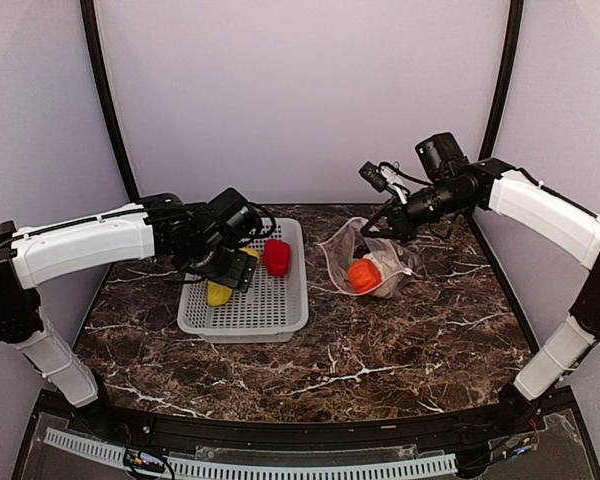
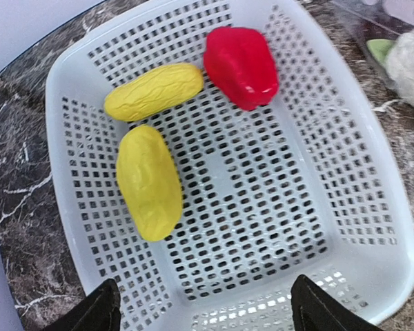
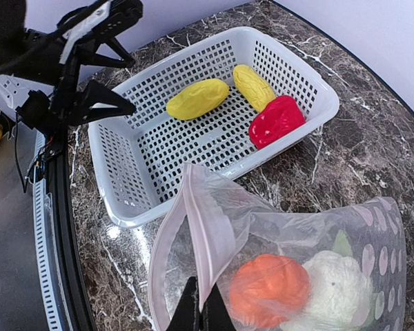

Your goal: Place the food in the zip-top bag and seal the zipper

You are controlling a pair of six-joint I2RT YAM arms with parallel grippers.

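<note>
A clear zip top bag (image 3: 303, 231) lies on the table with its mouth gaping toward the basket; an orange item (image 3: 269, 289) and a white item (image 3: 334, 289) are inside. My right gripper is shut on the bag's rim, which rises from between its fingertips. In the white basket (image 2: 372, 145) are two yellow items, one long (image 2: 154, 91) and one plumper (image 2: 150, 183), plus a red item (image 2: 241, 67). Above the basket, my left gripper stands open with nothing between its fingers, clear of the food.
The marble-patterned table (image 1: 340, 375) is bare in front of the basket and bag. A narrow strip of table separates them. Walls (image 1: 300, 100) close off the back and sides.
</note>
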